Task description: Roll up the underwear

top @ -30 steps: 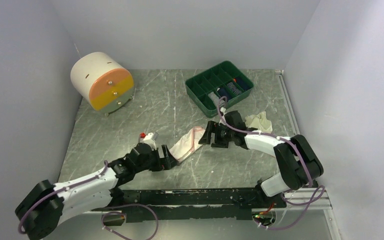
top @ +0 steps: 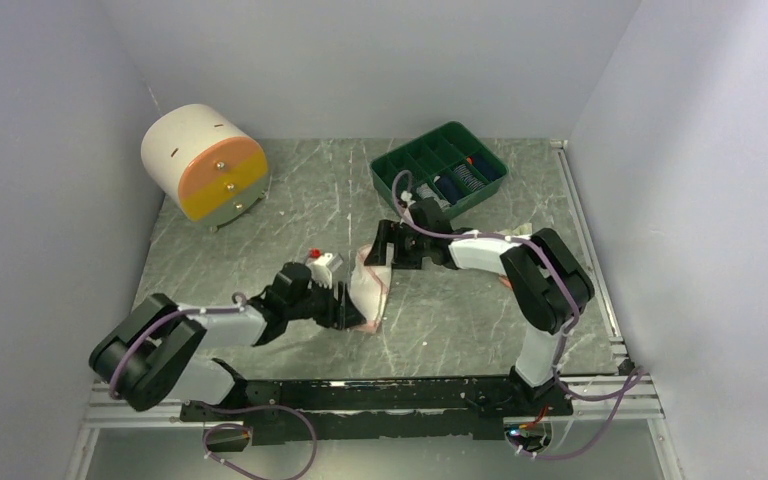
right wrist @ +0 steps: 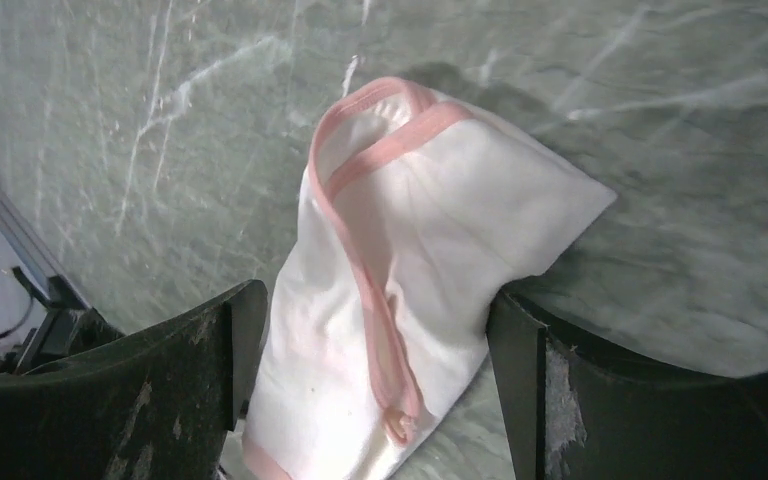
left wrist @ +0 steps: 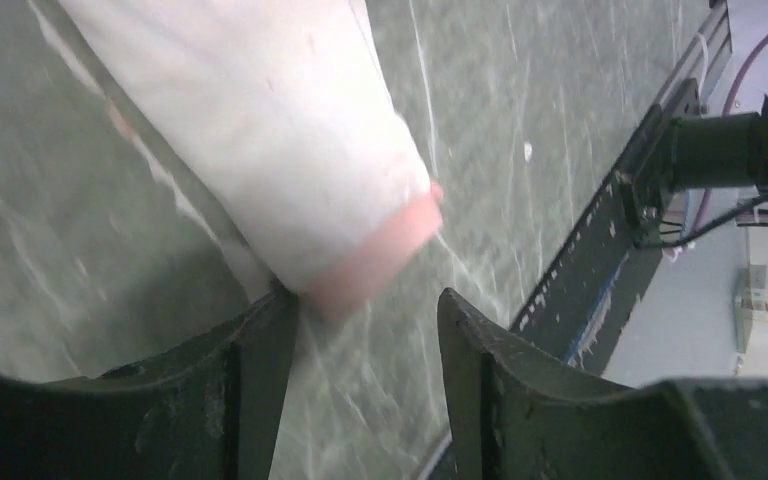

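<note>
The white underwear with pink bands [top: 371, 291] lies folded on the grey table between both grippers. At its near end is my left gripper [top: 346, 310], open; in the left wrist view the pink end [left wrist: 376, 252] lies just beyond and between its fingertips, blurred. My right gripper [top: 391, 252] stands open at the far end; in the right wrist view the cloth [right wrist: 420, 220] lies under and between its fingers, touching or very near the right finger.
A green divided box [top: 410, 160] with rolled items stands at the back, a drawer cylinder [top: 185, 150] at the back left. Pale cloth [top: 516, 229] lies partly hidden behind the right arm. Grey walls surround the table.
My right gripper has moved left and back, and the underwear now lies more upright in the top view. My left gripper moved slightly to the right, at the cloth's near end.
</note>
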